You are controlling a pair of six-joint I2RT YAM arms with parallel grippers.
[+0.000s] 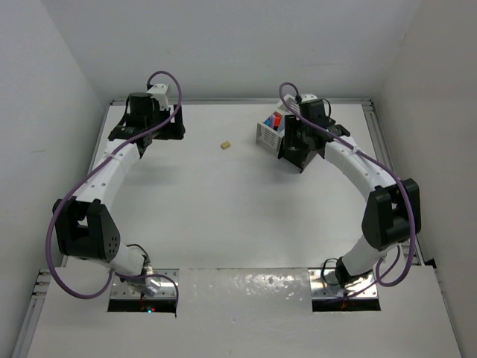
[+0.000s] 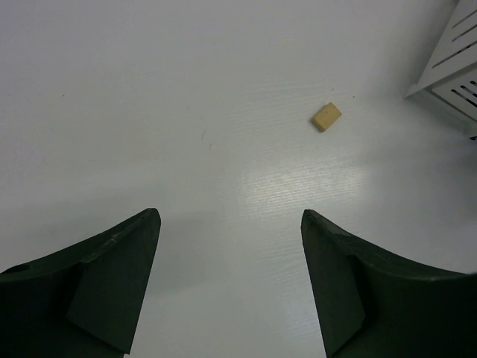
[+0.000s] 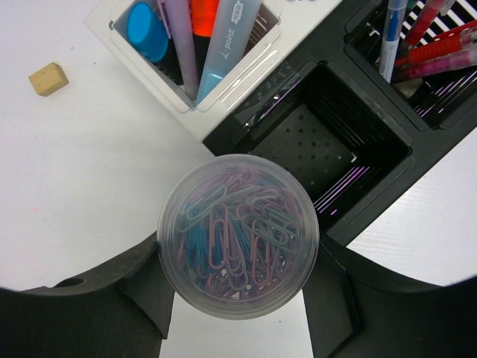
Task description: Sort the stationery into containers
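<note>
My right gripper has its fingers against both sides of a clear round jar of coloured paper clips [image 3: 237,227]. In the right wrist view this jar hangs in front of the near edge of the black organizer [image 3: 406,134], whose closest compartment looks empty. Alone on the table lies a small tan block [image 3: 49,79], an eraser by its look, left of the white basket [image 3: 168,101]. Over the table's left side, my left gripper is open, with nothing between its fingers.
Markers and a light-blue pen [image 3: 231,37] stand in the white basket. Several pens [image 3: 440,49] fill the organizer's far compartment. Both containers sit at the back right of the table [image 1: 216,209], and its middle and front are clear.
</note>
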